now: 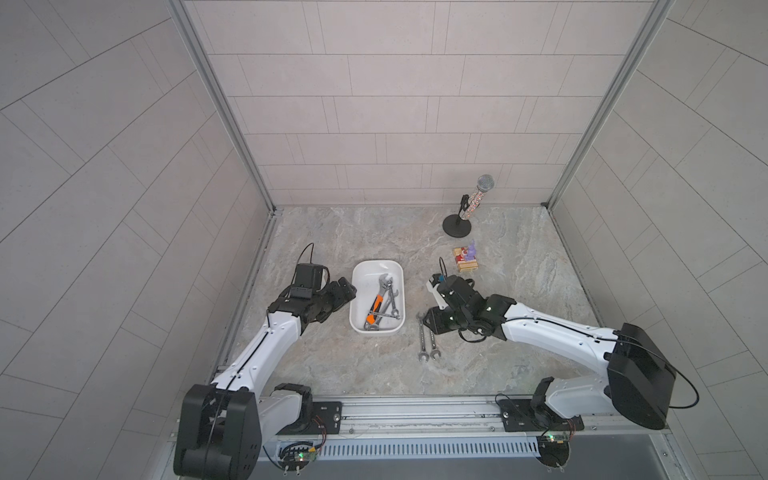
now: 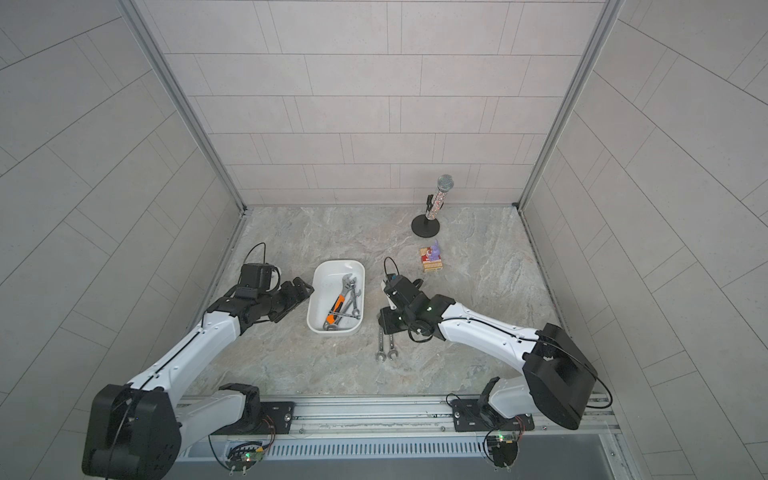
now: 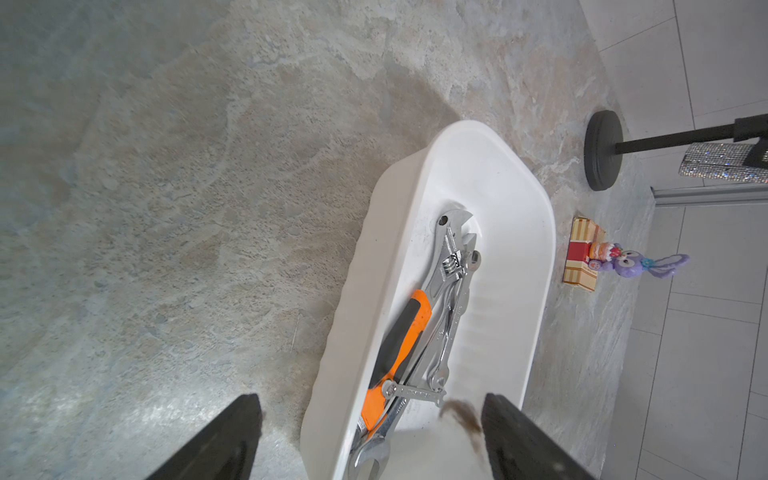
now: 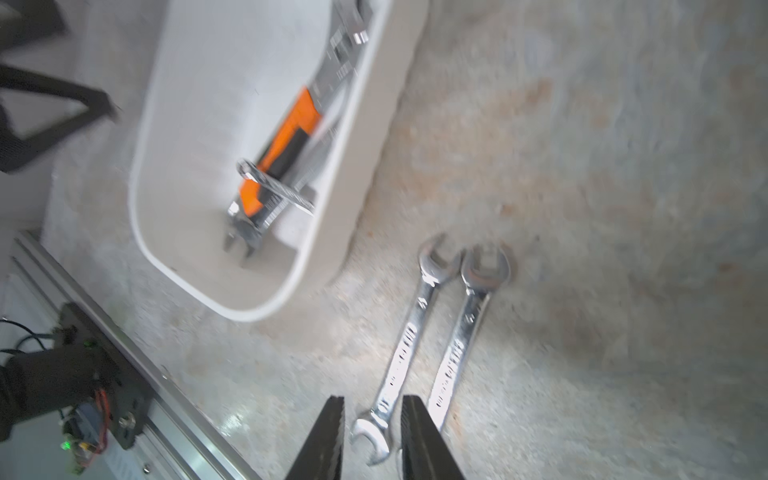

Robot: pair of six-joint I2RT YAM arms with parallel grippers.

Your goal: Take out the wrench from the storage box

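Observation:
The white storage box (image 1: 353, 308) holds an adjustable wrench (image 3: 408, 328) with an orange and black handle, several silver wrenches heaped beside it. A short silver wrench (image 4: 276, 187) lies across that handle. Outside the box, on its right, two silver combination wrenches, a left one (image 4: 404, 344) and a right one (image 4: 460, 344), rest side by side on the table. My right gripper is over their lower ends in its wrist view, its fingers parted by a narrow gap with nothing held. At the box's left rim, my left gripper (image 1: 349, 289) is open and empty.
A microphone (image 1: 485, 184) on a round black stand (image 1: 457, 227) stands at the back right. In front of it is a small box with a purple figurine (image 3: 632, 263). The table behind the storage box is clear.

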